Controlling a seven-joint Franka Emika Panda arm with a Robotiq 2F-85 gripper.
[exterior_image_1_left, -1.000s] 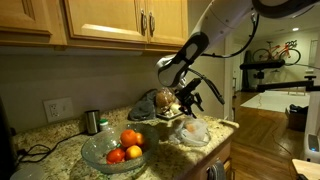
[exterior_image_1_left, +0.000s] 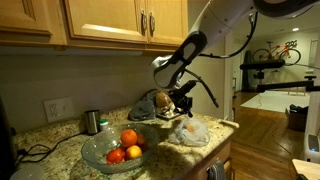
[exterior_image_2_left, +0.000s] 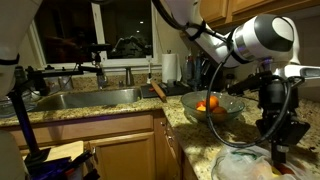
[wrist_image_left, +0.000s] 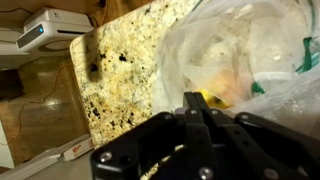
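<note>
A clear plastic bag (exterior_image_1_left: 189, 132) lies on the granite counter near its front edge. Inside it, in the wrist view, something orange-yellow (wrist_image_left: 236, 88) shows through the plastic (wrist_image_left: 190, 60). My gripper is shut, with no object visible between its fingers. It points down over the bag, and whether it touches the plastic cannot be told. From the other side, the gripper (exterior_image_2_left: 279, 157) appears low among the bag's folds (exterior_image_2_left: 240, 163). A clear bowl (exterior_image_1_left: 93, 150) holding orange and red fruit (exterior_image_1_left: 129, 138) stands farther along the counter.
A grey cloth and something brown in clear wrapping lie against the back wall behind the bag. Upper cabinets (exterior_image_1_left: 110, 18) hang over the counter. A sink (exterior_image_2_left: 90, 97) lies at the far end. Speckled counter (wrist_image_left: 120, 70) is bare beside the bag, then drops off to the floor.
The arm has shifted a little left and lower over the bag. The fruit bowl has not moved.
</note>
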